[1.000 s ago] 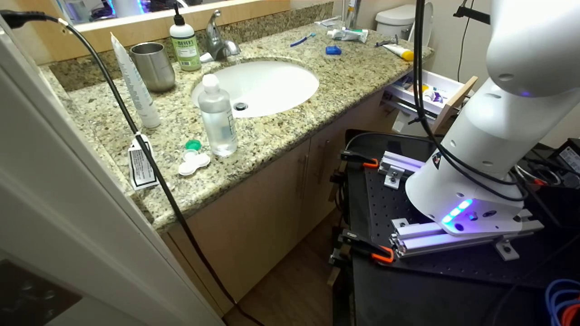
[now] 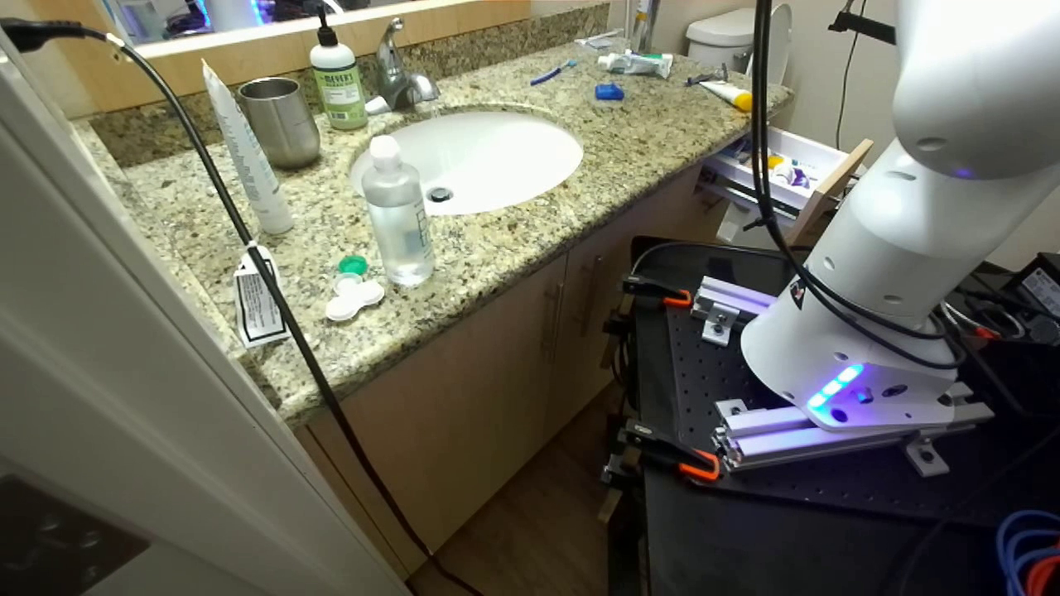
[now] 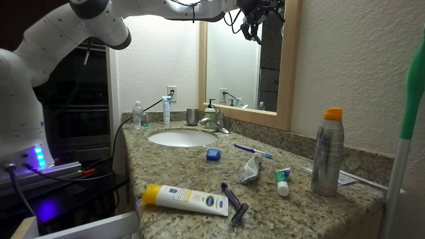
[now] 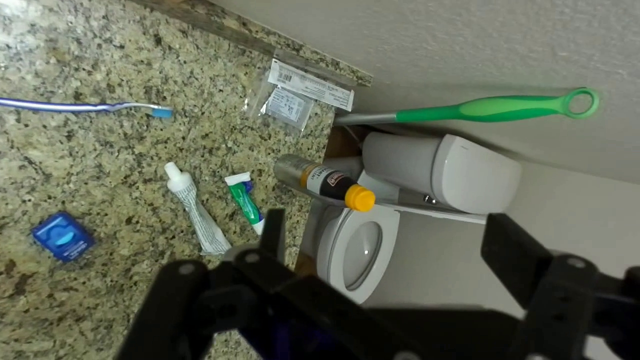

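Observation:
My gripper is open, its two dark fingers wide apart and nothing held between them. In exterior view 2 the gripper (image 3: 253, 36) hangs high above the counter, in front of the mirror. The wrist view shows a spray can with an orange cap (image 4: 327, 182), a small green toothpaste tube (image 4: 244, 201), a striped crumpled tube (image 4: 198, 210), a blue floss box (image 4: 63, 236) and a toothbrush (image 4: 78, 107). A yellow-capped lotion tube (image 3: 187, 199) and a razor (image 3: 235, 201) lie near the counter's front edge in exterior view 2.
Around the sink (image 2: 497, 164) stand a clear bottle (image 2: 397, 218), a metal cup (image 2: 281, 124), a soap bottle (image 2: 339, 79) and an upright white tube (image 2: 247, 154). A drawer (image 2: 805, 164) is pulled out below the counter. A green-handled pole (image 3: 410, 95) leans by the wall.
In exterior view 1 the upper arm and its hanging cables have shifted very slightly. The objects on the counter are where they were.

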